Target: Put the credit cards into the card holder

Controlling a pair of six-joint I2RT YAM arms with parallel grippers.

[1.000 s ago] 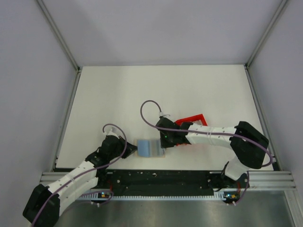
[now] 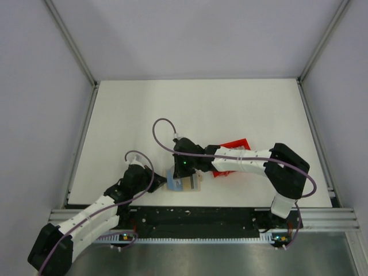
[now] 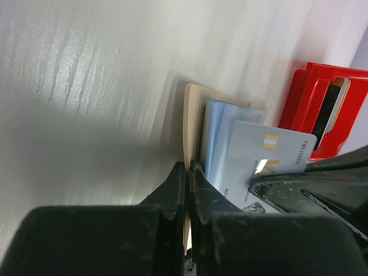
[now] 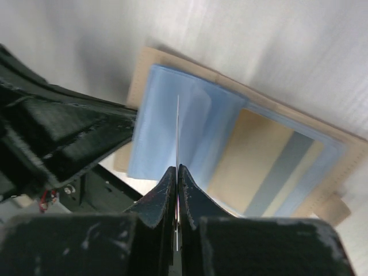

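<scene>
The tan card holder [image 2: 188,183] lies spread on the table, with a blue pocket panel [image 4: 195,115] at its left and a grey-striped tan section beside it. Its left edge is pinched by my left gripper [image 2: 165,180]; in the left wrist view that tan edge [image 3: 193,123] runs up from the shut fingertips. A silver credit card [image 3: 259,152] is held by my right gripper [image 2: 177,174], over the blue panel. From the right wrist, this card [image 4: 177,129] shows only as a thin upright line. Whether its lower edge is inside a pocket cannot be told.
Behind the right arm stands a red box [image 2: 244,142] with cards inside [image 3: 339,95]; the arm partly covers it from above. The table's back and left areas [image 2: 138,115] are clear.
My right gripper has moved left, from the holder's right edge to over its blue panel. The left arm has stayed still at the holder's left edge.
</scene>
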